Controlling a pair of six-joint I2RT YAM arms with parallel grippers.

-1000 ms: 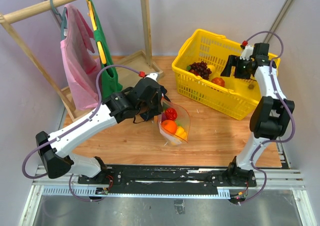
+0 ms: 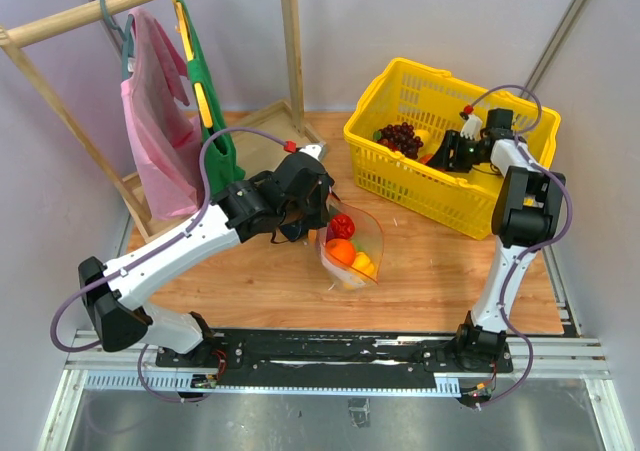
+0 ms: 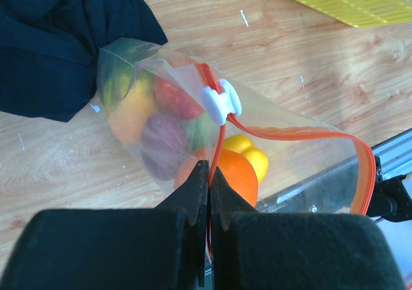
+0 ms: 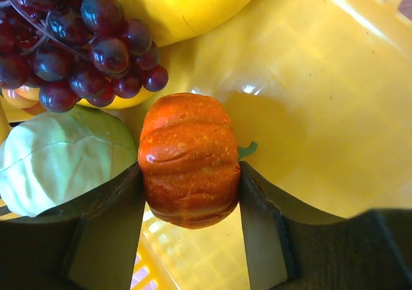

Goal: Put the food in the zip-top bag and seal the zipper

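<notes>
Between the fingers of my right gripper is an orange-red pumpkin (image 4: 189,155) with a green stem, pressed from both sides. Both are inside the yellow basket (image 2: 410,176), where the top view mostly hides the pumpkin behind the gripper. My left gripper is shut on the orange-trimmed rim of the clear zip bag (image 3: 309,168), whose mouth gapes to the right. Inside the bag are an orange fruit (image 3: 238,177), a yellow pepper (image 3: 248,155), a purple item (image 3: 162,145) and other food. A white zip slider (image 3: 221,101) sits on the orange zipper.
Dark grapes (image 4: 96,39), a pale green cabbage (image 4: 64,158) and a large yellow fruit (image 4: 187,7) lie near the pumpkin. Dark cloth (image 3: 71,45) lies beside the bag. A wooden rack with hanging aprons (image 2: 160,111) stands left. Table between bag and basket is clear.
My right gripper has come down into the basket and closed around the pumpkin. The left gripper and bag stay nearly still.
</notes>
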